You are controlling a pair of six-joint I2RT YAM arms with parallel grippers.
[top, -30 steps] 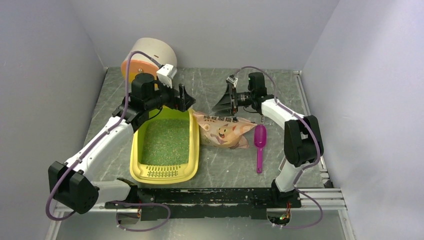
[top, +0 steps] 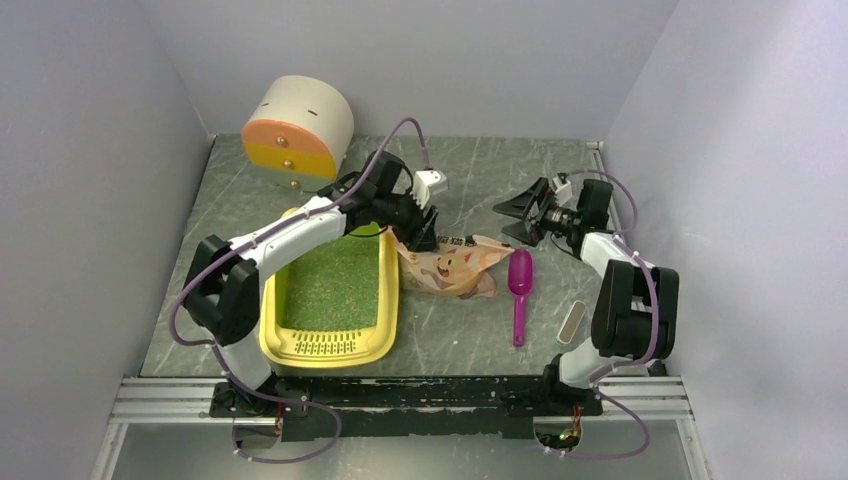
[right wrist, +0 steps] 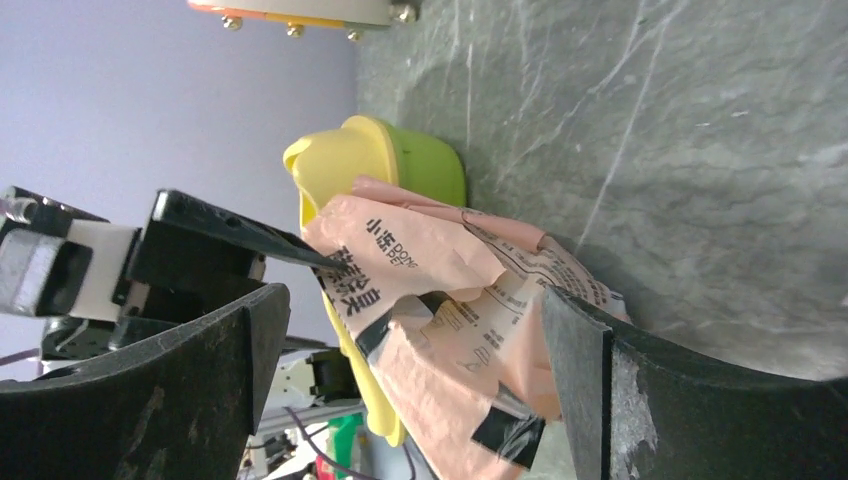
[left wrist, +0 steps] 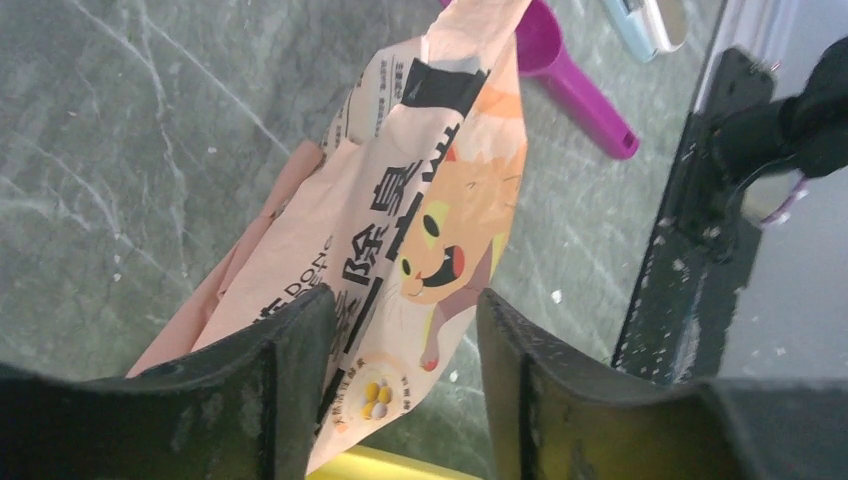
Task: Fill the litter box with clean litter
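Note:
A pink litter bag with a cartoon cat lies beside the yellow litter box, whose floor is covered in green granules. My left gripper is over the bag's left end, fingers apart; in the left wrist view the bag's printed top edge runs between and below them. My right gripper stands open to the upper right of the bag; in the right wrist view the crumpled bag lies beyond its fingers.
A purple scoop lies right of the bag, with a small pale object near it. A rounded white cabinet stands at the back left. The back middle of the table is clear.
My left gripper has moved right and down from over the box's corner onto the bag's end. The right arm has drawn back to the right.

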